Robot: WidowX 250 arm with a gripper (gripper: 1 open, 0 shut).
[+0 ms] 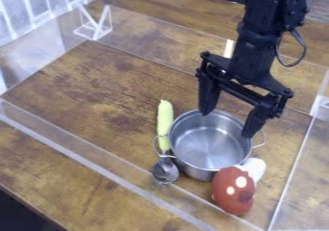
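My black gripper [232, 108] stands open over a metal pot [206, 150], its two fingers spread to the pot's back left and right, nothing seen between them. A yellow corn-like piece [164, 119] lies left of the pot. A metal spoon or ladle [164, 172] lies at the pot's front left. A red toy mushroom [233, 191] with white spots sits at the front right, with a white piece [253, 166] behind it.
The wooden table [77, 100] is largely clear on the left. Clear plastic walls [52, 124] edge the area. A white rack-like fitting [94, 23] stands at the back left.
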